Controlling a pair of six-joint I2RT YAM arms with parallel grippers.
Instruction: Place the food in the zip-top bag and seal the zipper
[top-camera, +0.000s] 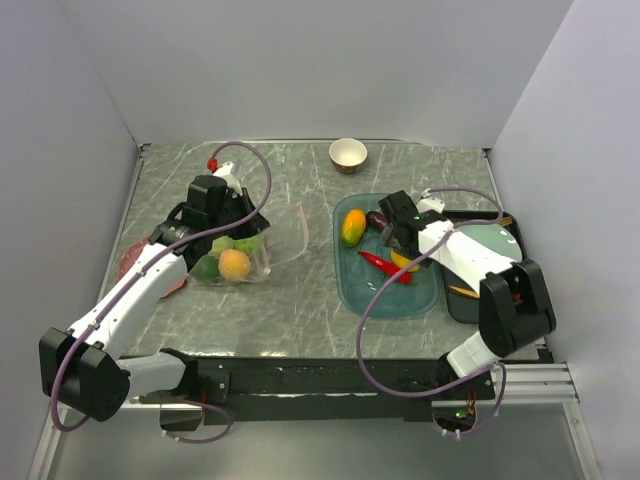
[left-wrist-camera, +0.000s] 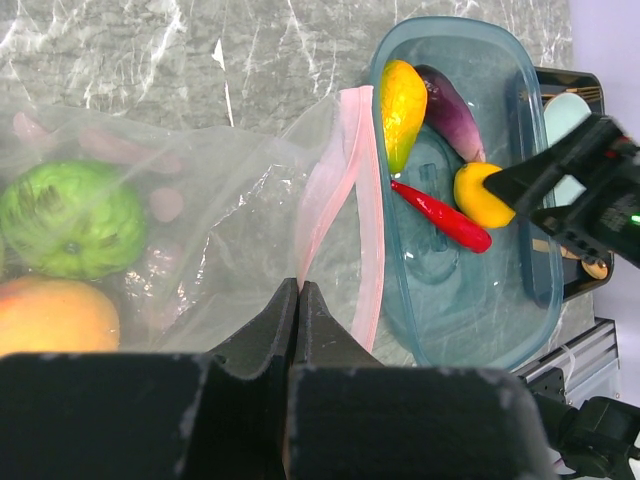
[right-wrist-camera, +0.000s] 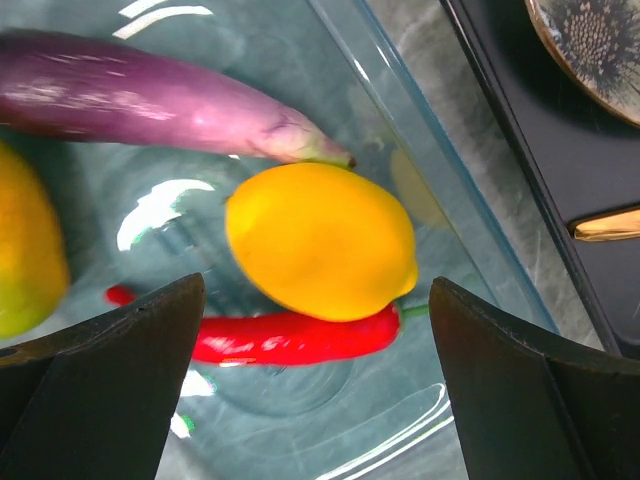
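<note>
The clear zip bag (left-wrist-camera: 230, 215) lies on the left of the table with a green vegetable (left-wrist-camera: 72, 220) and an orange fruit (left-wrist-camera: 55, 318) inside. At its pink zip edge, my left gripper is shut on the film near the mouth. To the right, a blue bin (top-camera: 375, 302) holds a lemon (right-wrist-camera: 320, 241), a red chili (right-wrist-camera: 295, 340), an eggplant (right-wrist-camera: 160, 100) and a yellow-green papaya (top-camera: 353, 227). Over the bin my right gripper stands open, its fingers apart on either side of the lemon and chili, with nothing gripped.
A black tray (top-camera: 463, 305) with a pale plate (top-camera: 492, 239) stands right of the bin. A white bowl (top-camera: 348, 154) sits at the back, and a pink plate (top-camera: 130, 258) at far left. The front middle of the table is bare.
</note>
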